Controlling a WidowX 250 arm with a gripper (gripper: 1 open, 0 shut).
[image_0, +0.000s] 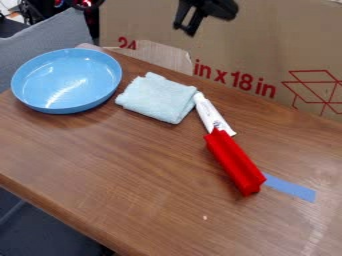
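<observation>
My gripper (194, 22) hangs high at the top centre, dark and partly cut off by the frame's top, above and apart from everything on the table; whether its fingers are shut is hard to make out. A blue plate (64, 80) is at the left. A folded pale blue cloth (158, 98) lies to its right. A white tube (211, 116) lies beside the cloth, with a red piece (235, 164) over its lower part, slanting toward the front right.
A blue tape strip (290, 188) is on the wooden table (134, 180) at the right. A cardboard box (267, 50) stands along the back. The front and middle of the table are clear.
</observation>
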